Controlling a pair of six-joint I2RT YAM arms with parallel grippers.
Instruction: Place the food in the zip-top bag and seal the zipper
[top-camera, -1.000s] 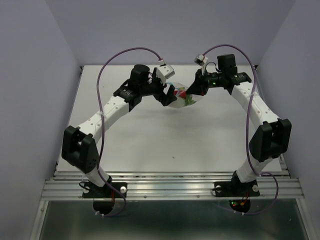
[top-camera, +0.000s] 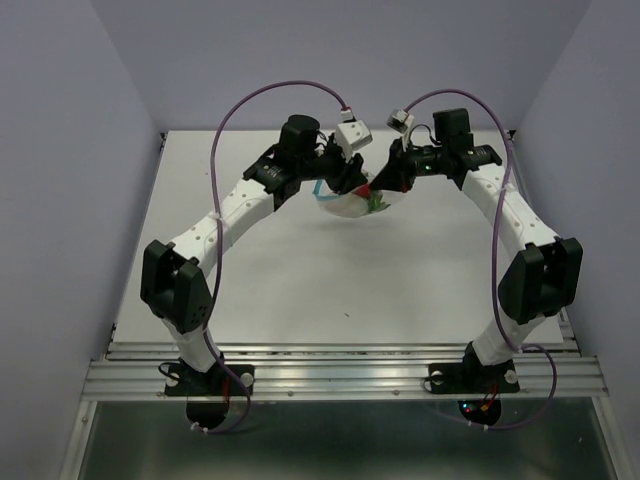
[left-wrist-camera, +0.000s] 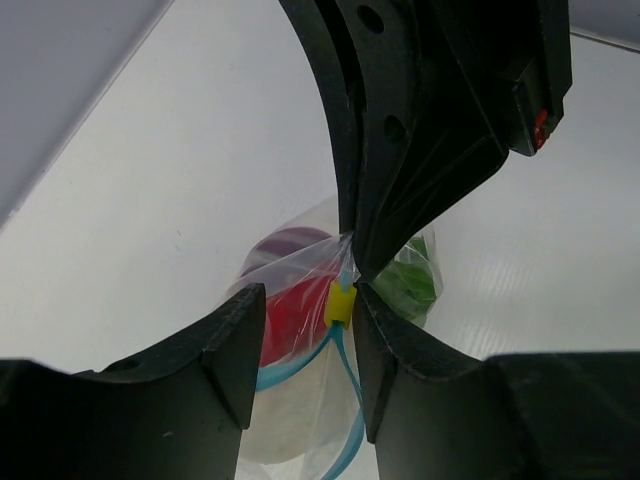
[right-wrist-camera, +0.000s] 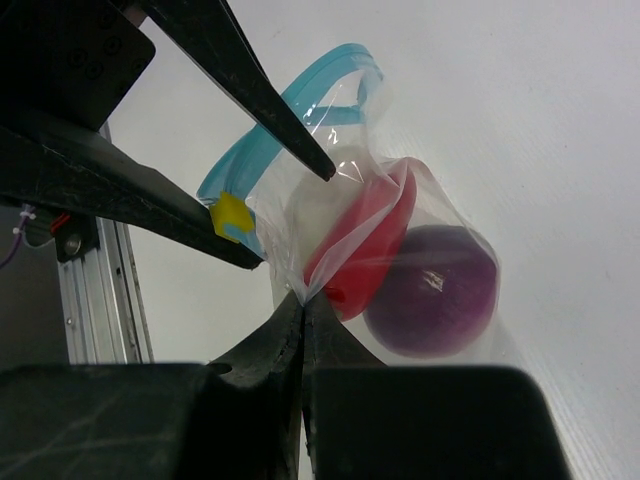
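Note:
The clear zip top bag (top-camera: 345, 205) has a blue zipper strip (left-wrist-camera: 290, 372) with a yellow slider (left-wrist-camera: 340, 303) on it. Inside lie a red food piece (right-wrist-camera: 365, 245), a purple one (right-wrist-camera: 435, 290) and something green (left-wrist-camera: 410, 280). My left gripper is part open. Its fingers stand either side of the slider, which is close to the right-hand finger in the left wrist view. My right gripper is shut on the bag's thin film at the corner, past the zipper's end.
Both arms meet closely over the bag, hiding part of it from above. The white table (top-camera: 280, 290) is bare in front and on both sides. A metal rail (top-camera: 340, 365) runs along its front edge.
My left gripper has moved to the right, toward my right gripper, and slightly up in the top view. The right arm holds still. More blue zipper shows left of the bag now.

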